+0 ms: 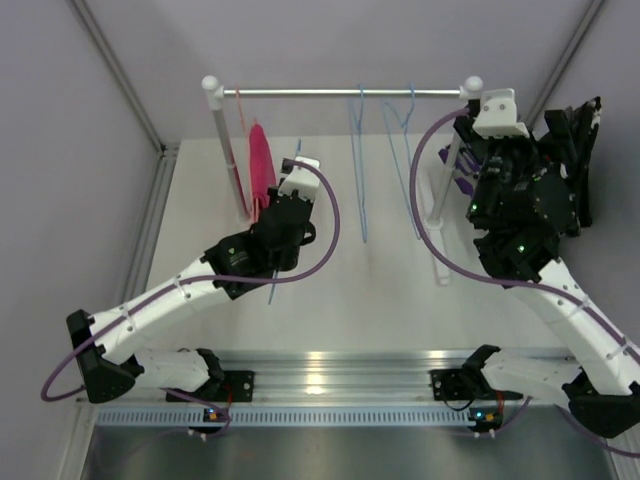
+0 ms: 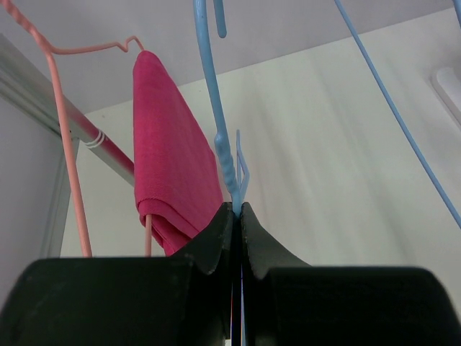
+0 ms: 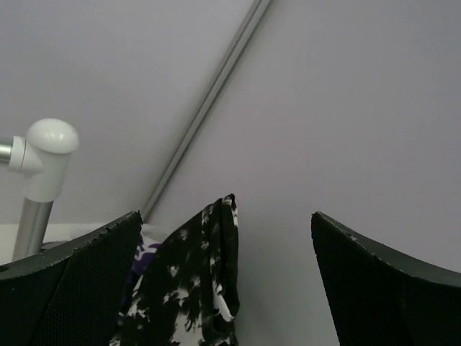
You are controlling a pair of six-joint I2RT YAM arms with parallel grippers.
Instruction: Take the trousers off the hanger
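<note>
Pink trousers (image 1: pixel 262 165) (image 2: pixel 173 166) are draped over a pink hanger (image 2: pixel 68 158) at the left of the rail (image 1: pixel 340 93). My left gripper (image 1: pixel 290 200) is shut on a light-blue hanger (image 2: pixel 216 108), just right of the trousers. My right gripper (image 1: pixel 500 140) stands open over the right end of the rack, near dark patterned cloth (image 3: pixel 187 281), with nothing between its fingers.
Other blue hangers (image 1: pixel 360 180) hang empty in the middle and right of the rail. The rack's right post (image 3: pixel 32 223) is beside my right gripper. Grey walls close in both sides; the white floor (image 1: pixel 340 300) below is clear except for patterned clothes at the right.
</note>
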